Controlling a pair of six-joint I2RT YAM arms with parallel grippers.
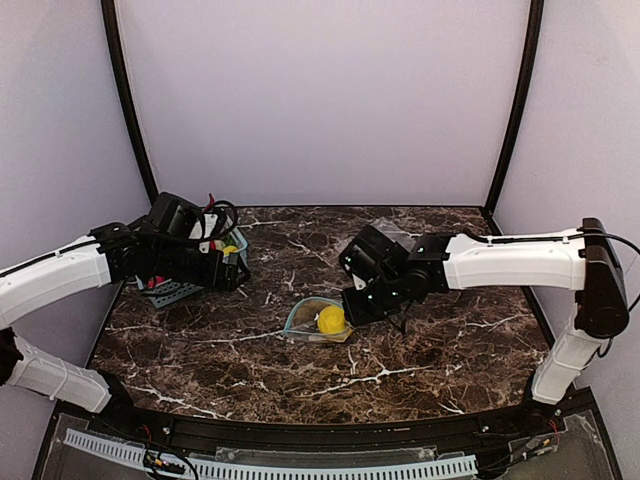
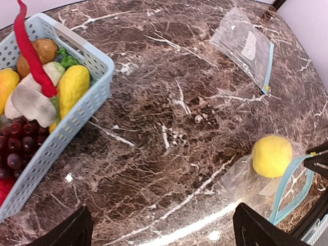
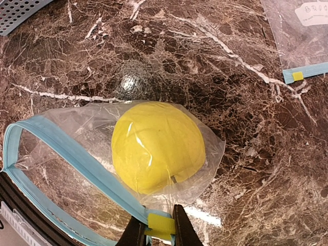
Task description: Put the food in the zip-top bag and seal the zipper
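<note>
A clear zip top bag (image 3: 66, 141) with a light blue zipper rim lies on the table, its mouth spread open. Inside it sits a round yellow food item (image 3: 156, 146). My right gripper is shut on the yellow slider (image 3: 161, 223) at one end of the zipper. At the upper left, my left gripper (image 1: 228, 276) hangs beside and partly over the food basket (image 1: 175, 292). Its fingers (image 2: 264, 230) are wide apart in the left wrist view, with nothing between them. That view also shows the bag's blue rim (image 2: 287, 189) off to the right.
The basket (image 2: 84, 105) holds a red pepper (image 2: 33, 51), dark grapes (image 2: 23, 141) and several other foods. A second flat zip bag (image 2: 246, 46) lies farther back on the table. Between the basket and the open bag the marble surface is clear.
</note>
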